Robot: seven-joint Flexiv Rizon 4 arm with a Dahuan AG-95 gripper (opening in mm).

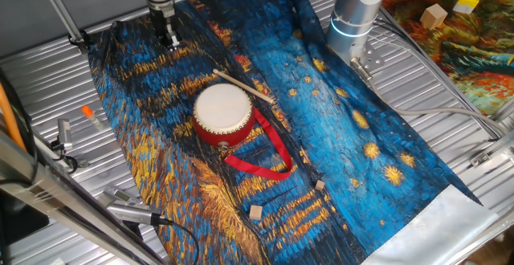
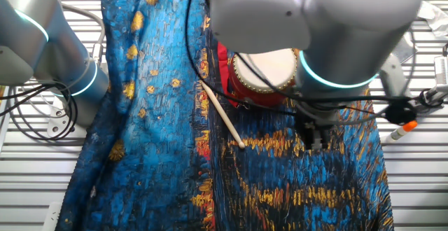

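A small red drum [image 1: 223, 112] with a pale skin sits upright on the painted cloth, its red strap [image 1: 261, 169] looped out beside it. One wooden drumstick [image 1: 243, 85] lies on the cloth along the drum's far side; the same drumstick [image 2: 222, 115] is in full sight in exterior view 2. My gripper [image 1: 173, 40] hangs over the cloth's far end, apart from both drum and stick. In exterior view 2 the arm covers part of the drum [image 2: 260, 91], and the dark gripper [image 2: 316, 144] points downward. Its fingers are too small and dark to show how they stand.
Two small wooden blocks [image 1: 255, 212] lie on the cloth nearer the camera. A metal arm base [image 1: 351, 28] stands at the cloth's right edge. An orange-capped marker [image 1: 91, 114] is off the left edge. The blue part of the cloth is clear.
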